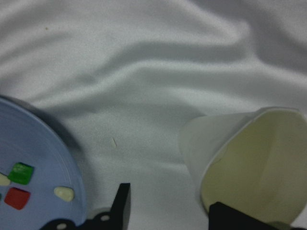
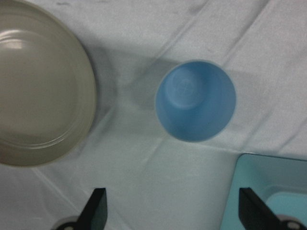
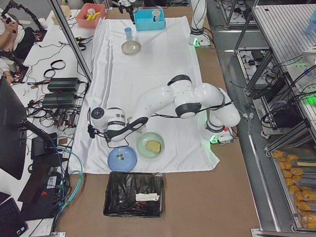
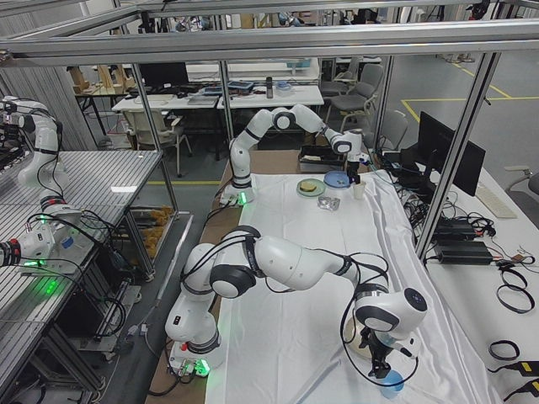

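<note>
My left gripper is low over the white cloth, open, its right finger at the rim of a white paper cup [image 1: 247, 163]. Left of it is a blue plate [image 1: 43, 148] with a green piece [image 1: 20, 173], a red piece [image 1: 17, 198] and pale bits. My right gripper stands open, nothing between its fingers, near a blue cup [image 2: 194, 100], with a grey plate [image 2: 43, 91] at left and a light blue bin [image 2: 254, 172] at lower right.
A green plate [image 3: 143, 150] with a yellow piece lies beside the blue plate. A black-lined bin [image 3: 123, 197] sits beyond the cloth's edge. A red basket [image 3: 90, 15] is by the far end. The middle of the cloth is clear.
</note>
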